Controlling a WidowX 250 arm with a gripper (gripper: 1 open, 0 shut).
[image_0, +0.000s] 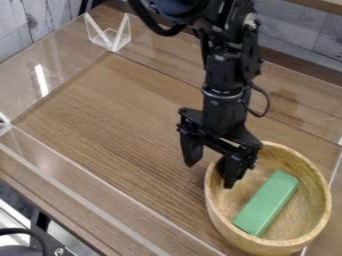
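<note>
My black gripper (214, 156) hangs down from the top at the centre, its fingers open, over the left rim of a pale oval bowl (306, 225) at the lower right. The fingertips reach down at the bowl's back-left part; whether they touch it is unclear. A green rectangular block (267, 203) lies inside the bowl, to the right of and below the fingers.
The wooden table (100, 140) is mostly clear on the left and in the middle. A clear plastic object (110, 30) stands at the back left. A black cable (30, 240) lies at the lower-left corner.
</note>
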